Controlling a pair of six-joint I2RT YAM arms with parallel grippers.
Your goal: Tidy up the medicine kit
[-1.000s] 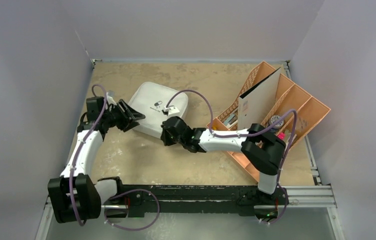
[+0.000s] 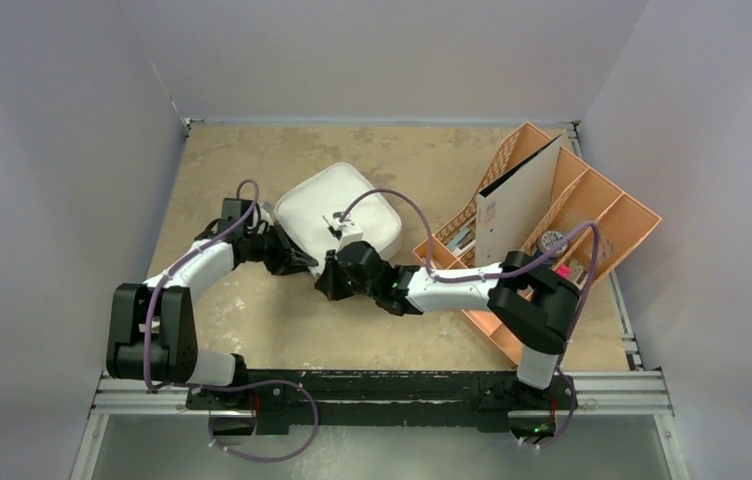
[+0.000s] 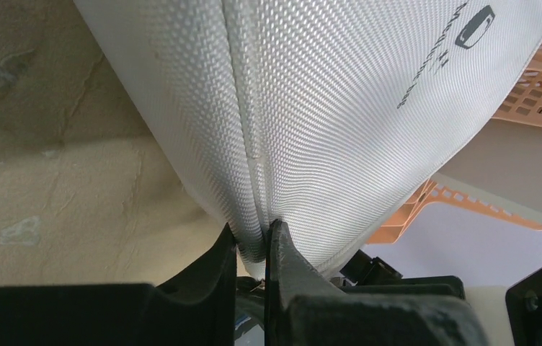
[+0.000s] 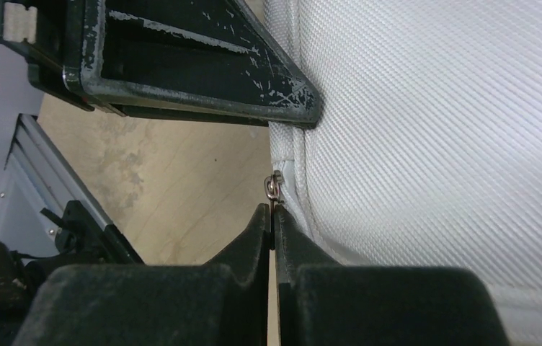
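A white fabric case [image 2: 332, 200] lies on the table, its front edge between my two grippers. My left gripper [image 2: 307, 262] is shut on that edge; in the left wrist view its fingertips [image 3: 282, 241] pinch the fabric [image 3: 354, 115] along the zipper seam. My right gripper [image 2: 327, 285] is right beside it, shut at the small metal zipper pull [image 4: 273, 186], as the right wrist view shows, with the left gripper's black finger [image 4: 203, 79] just above on the same edge.
An orange divided organizer [image 2: 624, 230] with boxes, bottles and an upright white board [image 2: 512, 205] stands on the right, partly behind my right arm. The table is clear at the back and front left.
My left gripper has moved right from the case's left side and closed on its front edge. The case and right arm have shifted slightly, most recently to the right.
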